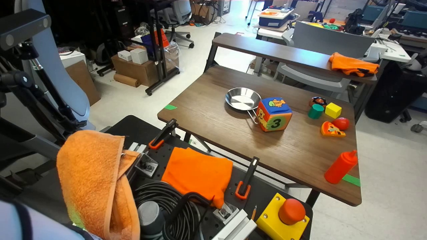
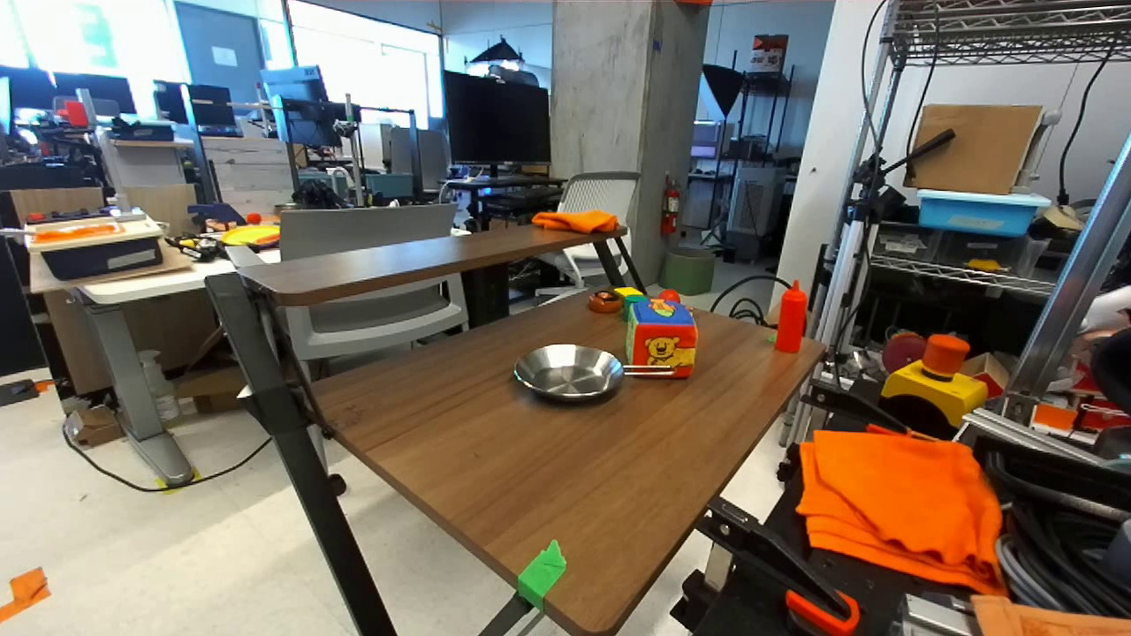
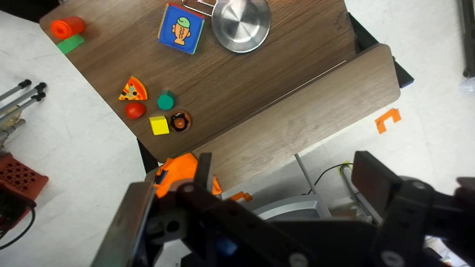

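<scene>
Wide apart in the wrist view are the two fingers of my gripper, open, with nothing between them but floor and a chair far below. It hangs high above the table, out of sight in both exterior views. On the wooden table (image 1: 208, 90) a steel pan (image 1: 242, 99) sits with its handle against or beside a soft picture cube (image 1: 274, 114). Toward one end lie a pizza slice (image 3: 133, 89), a red ball-like piece (image 3: 134, 109), a green block (image 3: 166, 100), a yellow block (image 3: 159, 125) and a brown donut-like piece (image 3: 180, 121).
A red squeeze bottle (image 1: 341, 167) stands near the table's corner. The raised shelf (image 1: 272, 50) runs along the far side, an orange cloth (image 1: 352, 64) on its end. The table is clear left of the pan. Clamps and a yellow box with a red button (image 1: 291, 211) occupy the near cart.
</scene>
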